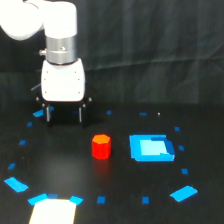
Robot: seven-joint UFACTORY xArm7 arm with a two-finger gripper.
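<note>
A small red block (101,147) with an angular outline sits on the black table near the middle of the camera view. To its right lies a blue square tray or frame (135,148) with a white patch inside. My gripper (64,116) hangs at the upper left, up and to the left of the red block and apart from it. Its dark fingers appear spread wide, with nothing visible between them, though they blend into the dark background.
Blue tape pieces (183,193) and small blue marks are scattered over the table. At the bottom left edge is a pale square (53,212), partly cut off. Bare table surrounds the red block, and a dark curtain (150,50) hangs behind.
</note>
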